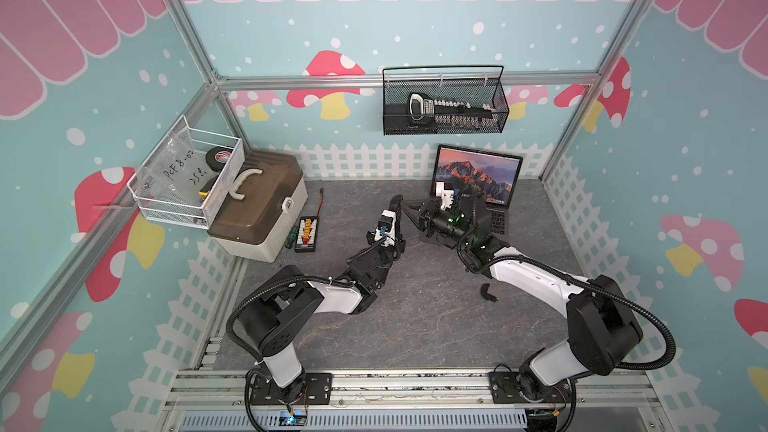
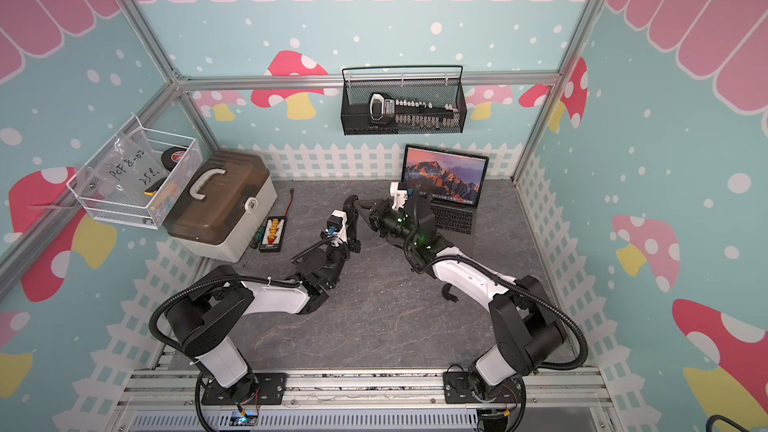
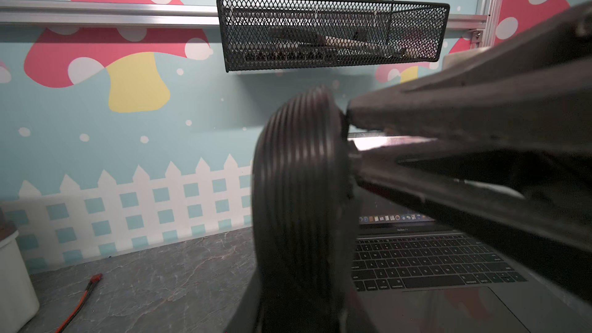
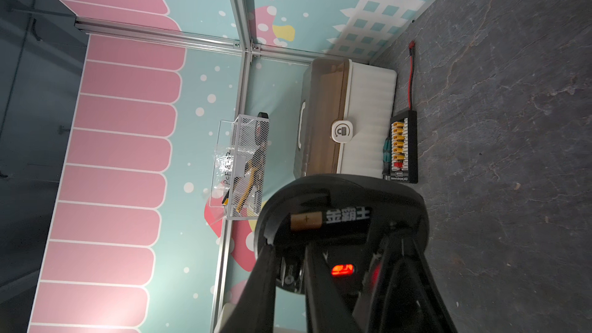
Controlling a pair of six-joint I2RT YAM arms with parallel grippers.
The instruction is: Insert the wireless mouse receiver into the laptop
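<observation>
The black mouse [image 3: 302, 197] stands on edge above the table, its ribbed side toward the left wrist camera, with my left gripper [image 1: 397, 220] around its lower end. In the right wrist view the mouse's underside [image 4: 394, 209] shows a battery slot and a lit red sensor. My right gripper reaches to that underside, its narrow fingers [image 4: 315, 283] close together over a small metallic piece [image 4: 289, 271], apparently the receiver, still at the mouse. The open laptop [image 1: 477, 172] stands at the back right, partly behind the right arm.
A curved black piece [image 1: 488, 293] lies on the table near the right arm. At the left are a toolbox [image 1: 264, 216] and a small board with a red cable [image 1: 305, 233]. A mesh basket [image 1: 445, 116] hangs at the back. The front middle table is clear.
</observation>
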